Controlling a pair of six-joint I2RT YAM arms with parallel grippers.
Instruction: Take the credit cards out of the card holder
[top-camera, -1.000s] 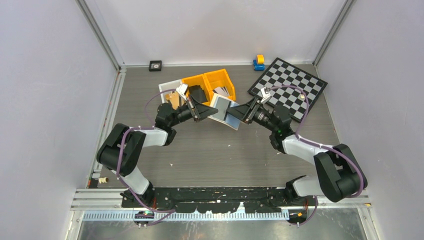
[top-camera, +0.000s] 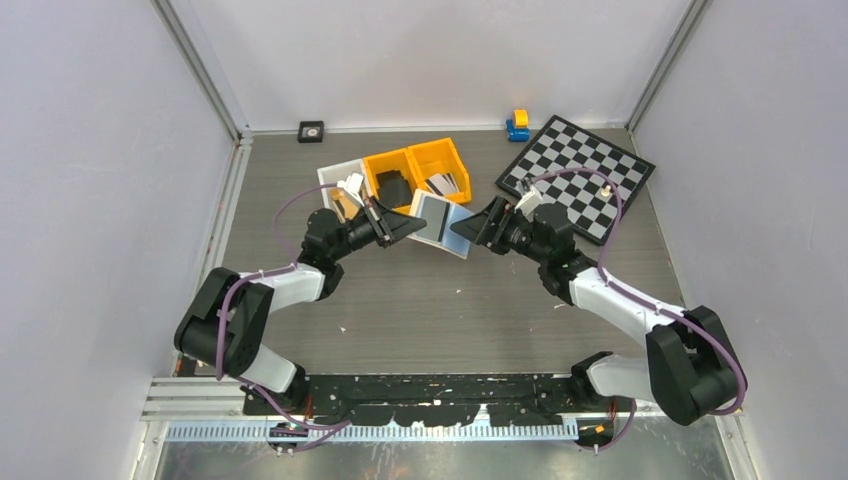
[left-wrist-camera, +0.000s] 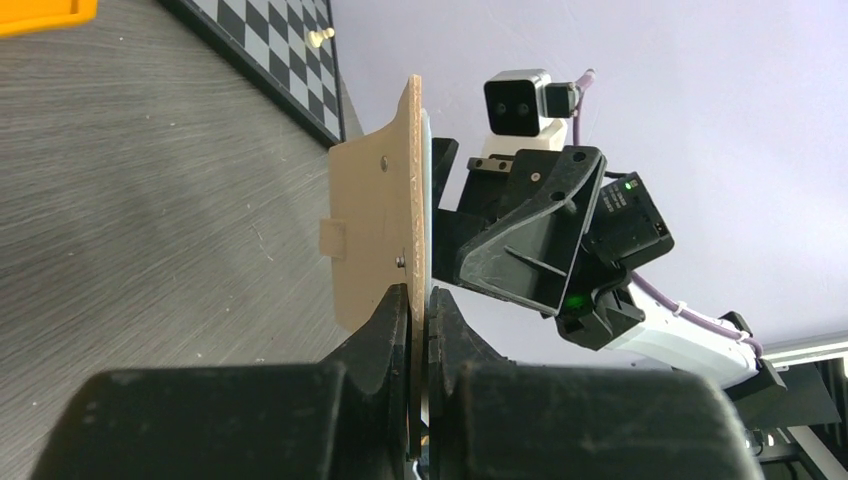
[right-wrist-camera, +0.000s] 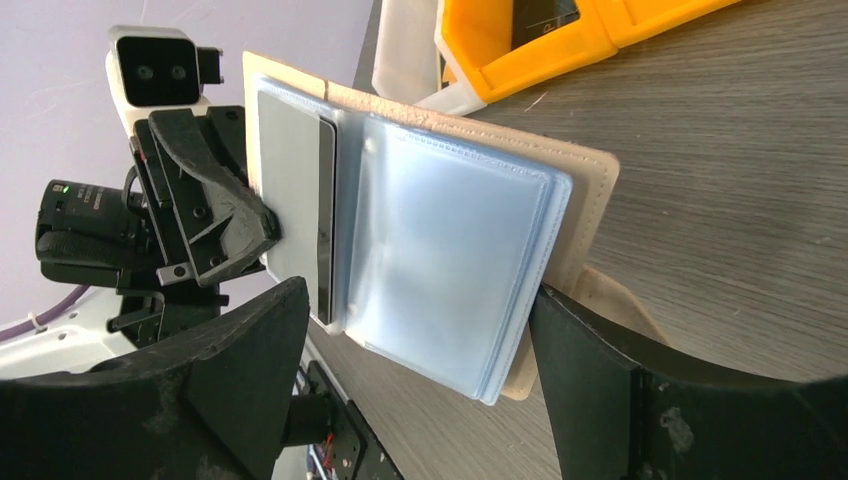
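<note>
The tan card holder (top-camera: 452, 232), spread open with clear plastic sleeves, hangs above the table between both arms. My left gripper is shut on one side of it. In the right wrist view a grey card (right-wrist-camera: 290, 185) with a black stripe shows on the side near the left gripper. The other clear sleeve (right-wrist-camera: 450, 240) looks bluish, with no card visible in it. My right gripper is open at that sleeve's side, with one finger (right-wrist-camera: 560, 330) by the holder's outer edge and the other over its front.
An orange bin (top-camera: 436, 148) holds pale cards (top-camera: 442, 184) and a black item (top-camera: 393, 188); a white tray (top-camera: 333, 174) adjoins it. At the back right lies a chessboard (top-camera: 580, 170). The table's front middle (top-camera: 430, 320) is clear.
The left gripper and card holder have shifted slightly left.
</note>
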